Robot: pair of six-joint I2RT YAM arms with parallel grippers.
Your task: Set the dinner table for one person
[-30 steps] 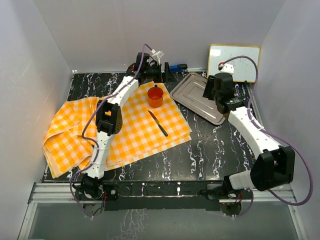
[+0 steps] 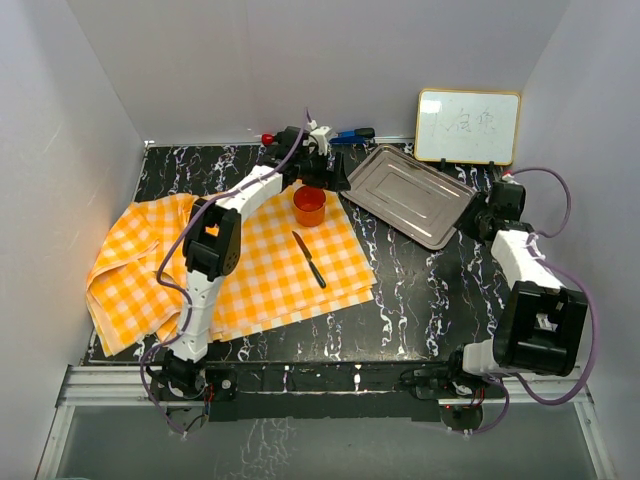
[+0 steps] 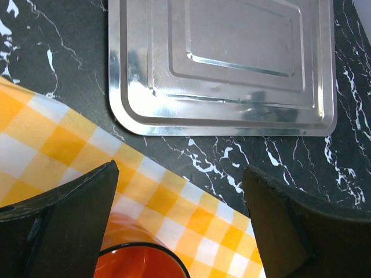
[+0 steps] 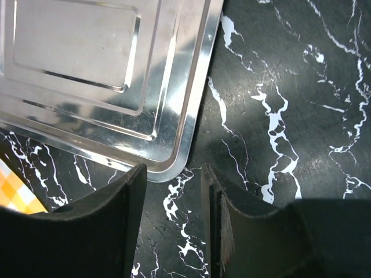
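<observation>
An orange checked cloth (image 2: 255,270), folded at its left part, covers the table's left and middle. An orange-red cup (image 2: 310,205) stands near its upper right corner, with a knife (image 2: 308,258) lying below. A steel tray (image 2: 404,195) lies to the right of the cloth. My left gripper is open just above and beside the cup, empty between its fingers. My right gripper stands open by the tray's lower right corner, holding nothing.
A whiteboard (image 2: 465,125) stands at the back right, and a blue-handled item (image 2: 355,134) lies by the back wall. Bare marble table (image 2: 410,320) is free at the front right.
The right arm has moved right, away from over the tray. The left arm has moved slightly right and downward in the top view; the knife and cloth edge appear shifted slightly left.
</observation>
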